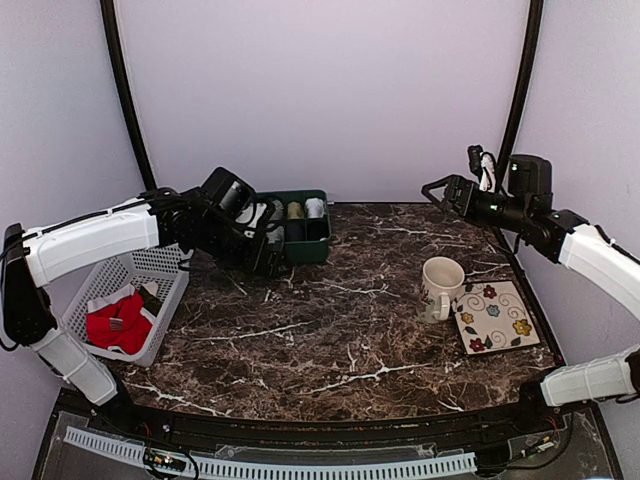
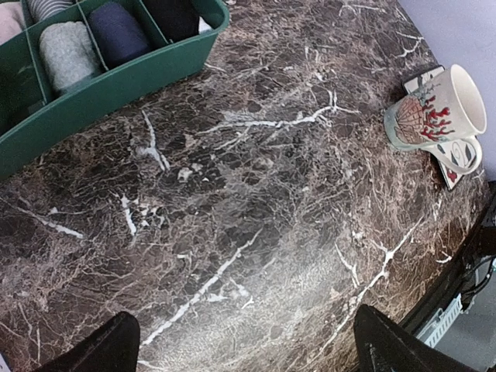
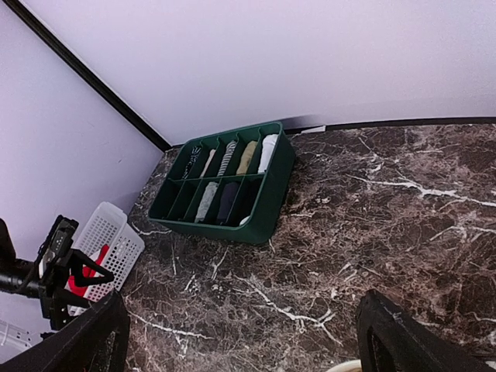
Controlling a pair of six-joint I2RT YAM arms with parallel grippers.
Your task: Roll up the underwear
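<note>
Red and white cloth point(image 1: 118, 322), along with something dark, lies in the white basket point(image 1: 172, 312) at the left; whether it is underwear I cannot tell. Rolled cloth pieces, among them a grey roll point(image 2: 68, 56) and a dark blue roll point(image 2: 118, 32), sit in compartments of the green organizer point(image 3: 267, 200). My left gripper point(image 1: 268, 240) hovers by the organizer's front left, open, its fingers point(image 2: 101, 347) wide apart over bare tabletop. Far right, my right gripper point(image 1: 445, 195) is raised and open, with nothing between its fingers.
A patterned mug point(image 1: 441, 288) stands at the right, beside a square flowered tile point(image 1: 495, 318). The dark marbled tabletop point(image 1: 320, 340) is clear across the middle and front. White walls close off the back and sides.
</note>
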